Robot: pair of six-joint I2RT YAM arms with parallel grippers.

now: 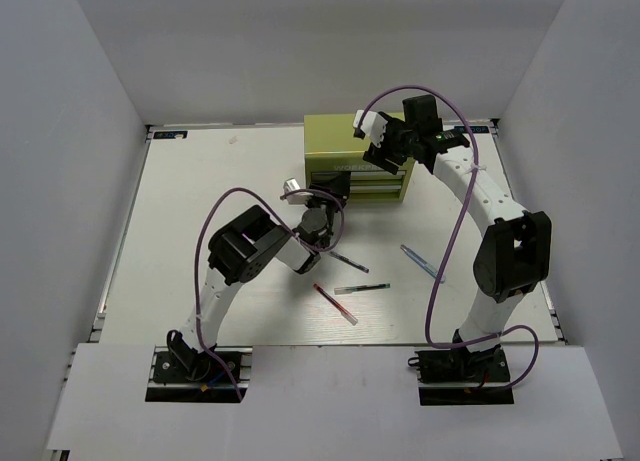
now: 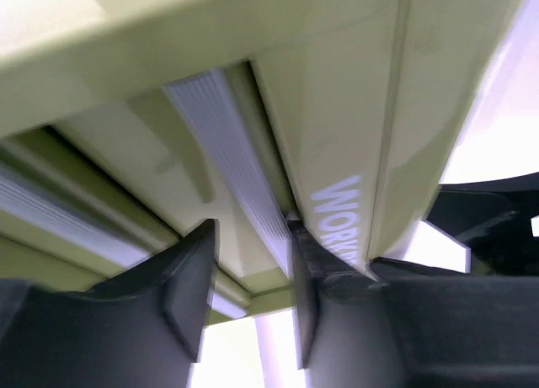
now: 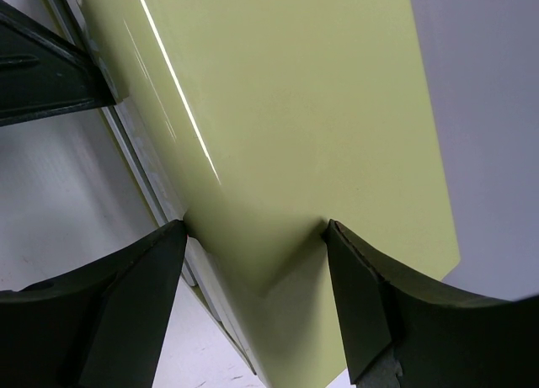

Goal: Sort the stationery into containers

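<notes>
An olive-green drawer box [image 1: 335, 136] with "WORK" lettering stands at the back centre. My left gripper is at its front by the drawer slots, fingers apart; the left wrist view is blurred and shows nothing clearly between them. My right gripper straddles the top front edge at the box's right side, the box [image 3: 286, 110] between its fingertips; whether it grips is unclear. Several pens lie on the table: a red one [image 1: 335, 304], a dark one [image 1: 349, 263], a green-capped one [image 1: 362, 289] and a blue one [image 1: 422, 264].
The white table [image 1: 180, 231] is clear at the left. Walls enclose it at back and sides. The pens lie in front of the box, between the two arms.
</notes>
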